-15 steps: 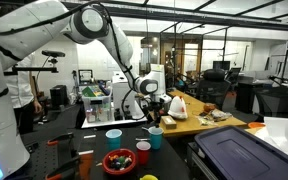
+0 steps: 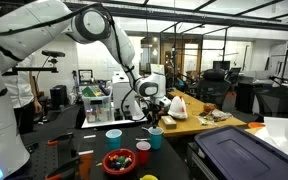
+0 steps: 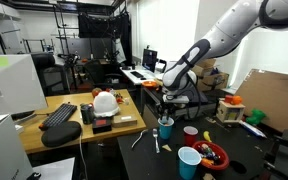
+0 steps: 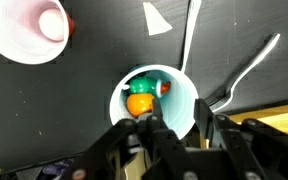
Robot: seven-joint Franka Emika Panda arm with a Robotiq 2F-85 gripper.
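Observation:
Light-blue cup (image 4: 127, 84) stands upright below my gripper in the wrist view. Inside it lie an orange item (image 4: 140, 103) and a green item (image 4: 152, 86) with a bit of red. My fingers stand apart over the near side of the cup, with nothing visible between them. In exterior view 1 the gripper (image 2: 153, 122) is just above the same cup (image 2: 156, 141); whether its tips touch the rim cannot be told. The second exterior view also has the gripper (image 3: 167, 113) over this cup (image 3: 165, 130).
A red cup (image 2: 143, 153), a second blue cup (image 2: 114, 139) and a red bowl (image 2: 119, 168) of small items stand close by. Utensils such as a fork (image 4: 254, 69) lie beside the cup. A dark lidded bin (image 2: 249, 158) occupies the right.
The arm's upper links and wrist have shifted slightly over the last second. The gripper remains by the same blue cup, and the cups and bowl have stayed put.

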